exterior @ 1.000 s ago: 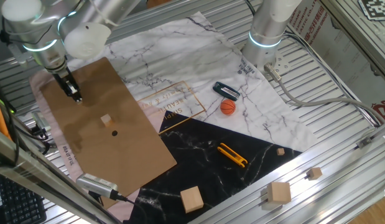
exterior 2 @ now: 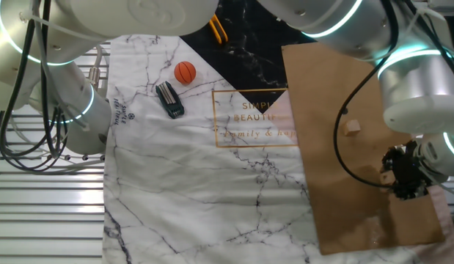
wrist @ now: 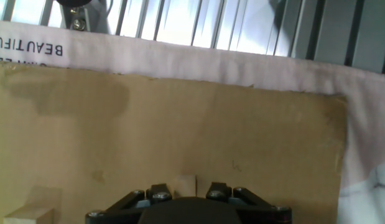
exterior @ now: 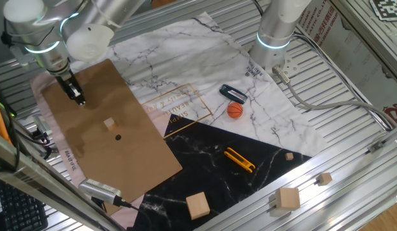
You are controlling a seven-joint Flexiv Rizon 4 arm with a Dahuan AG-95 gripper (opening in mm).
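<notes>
Over the far part of the brown cardboard (exterior: pixel 137 154) my gripper (exterior: pixel 80 101) points down. In the wrist view its two fingers (wrist: pixel 160 192) stand apart. A small wooden block (wrist: pixel 186 185) shows in the gap between them, narrower than the gap, with space on both sides. Its lower part is hidden by the gripper body, and I cannot tell its height against the fingertips. A second small wooden block (exterior: pixel 109 124) lies on the cardboard, a short way from the gripper; the wrist view shows it at the lower left.
An orange ball (exterior: pixel 235 110) and a dark green stapler-like object (exterior: pixel 233 94) lie close together on the marble cloth. On its black part are a yellow cutter (exterior: pixel 240 160) and a wooden block (exterior: pixel 197 205). More blocks sit at the right. Much of the white marble area is clear.
</notes>
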